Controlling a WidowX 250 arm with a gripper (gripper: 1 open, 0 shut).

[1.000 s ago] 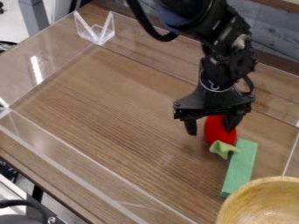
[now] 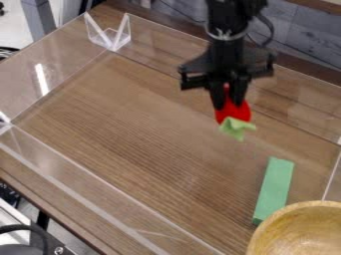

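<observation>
My gripper (image 2: 229, 92) hangs raised over the right part of the wooden table, shut on a red object (image 2: 234, 110) with a light green piece (image 2: 236, 127) at its bottom, like a strawberry. The fingers are partly hidden behind the red object. A green rectangular block (image 2: 272, 191) lies on the table below and to the right of it.
A yellow bowl (image 2: 304, 239) sits at the lower right corner. A clear wire-like holder (image 2: 110, 30) stands at the back left. Black cables lie at the left edge. The middle and left of the table are clear.
My gripper has risen toward the back of the table, carrying the red object up and away from the green block.
</observation>
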